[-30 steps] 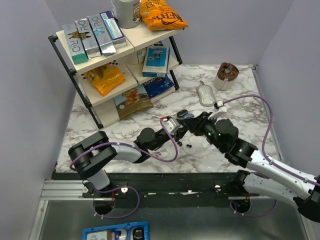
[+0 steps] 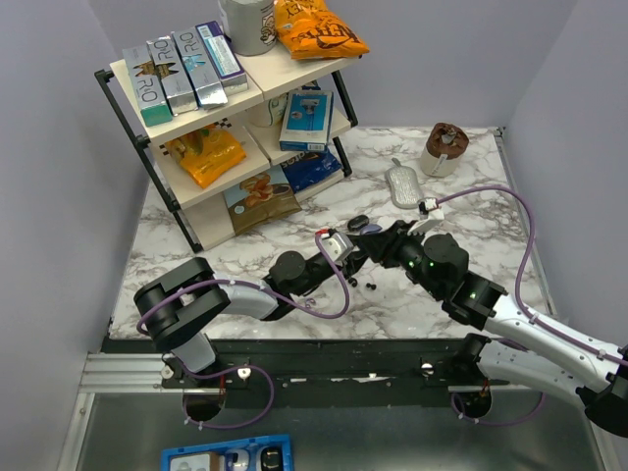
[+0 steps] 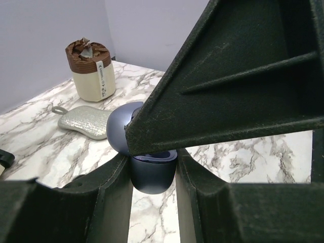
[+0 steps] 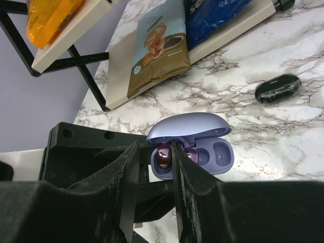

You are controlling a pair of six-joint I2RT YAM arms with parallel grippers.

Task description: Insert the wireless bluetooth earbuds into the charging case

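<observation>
The open lavender charging case is held by my left gripper (image 2: 348,250), seen shut on it in the left wrist view (image 3: 152,172). A dark purple earbud (image 4: 164,156) sits at the case's near-left part, with a pinkish piece beside it; the right compartments look empty. My right gripper (image 2: 383,245) is at the case, its fingertips over that earbud in the right wrist view; whether they grip it is unclear. Small dark pieces (image 2: 371,287) lie on the table below.
A black oval object (image 4: 277,88) lies on the marble table behind the case. The shelf rack (image 2: 211,221) with packets stands at back left. A silver pad (image 2: 402,184) and a brown-topped canister (image 2: 442,152) are at back right.
</observation>
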